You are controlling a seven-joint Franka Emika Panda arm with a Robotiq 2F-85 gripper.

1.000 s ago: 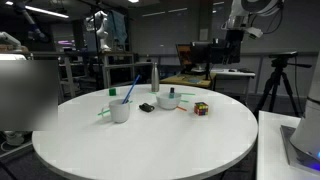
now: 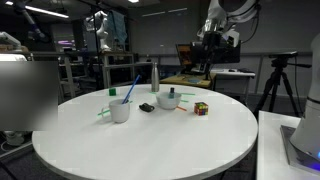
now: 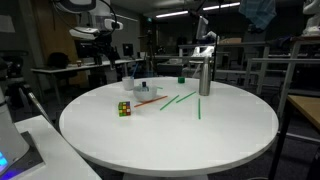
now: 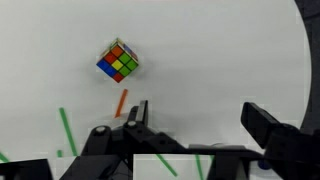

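Note:
My gripper point(image 2: 208, 70) is up in the air at the right side of the round white table, well above its surface. In the wrist view the two dark fingers of the gripper stand wide apart with nothing gripped. A colourful puzzle cube point(image 4: 119, 61) lies on the table, up and left of the fingers in that view. Exterior view 2 has the same cube point(image 3: 124, 108) on the table's left. A white bowl point(image 2: 168, 101) stands behind the cube, a dark item showing at its top.
A white cup point(image 2: 120, 110) with a blue item in it, a black object point(image 2: 147, 107), a green block point(image 2: 112, 92) and a bottle point(image 3: 205, 79) stand farther off. Thin sticks, such as a red stick point(image 4: 121, 102), lie near the bowl. The table's front is bare.
The arm has swung a little left in exterior view 1, keeping the gripper at the upper right. The cube, bowl and cup are where they were.

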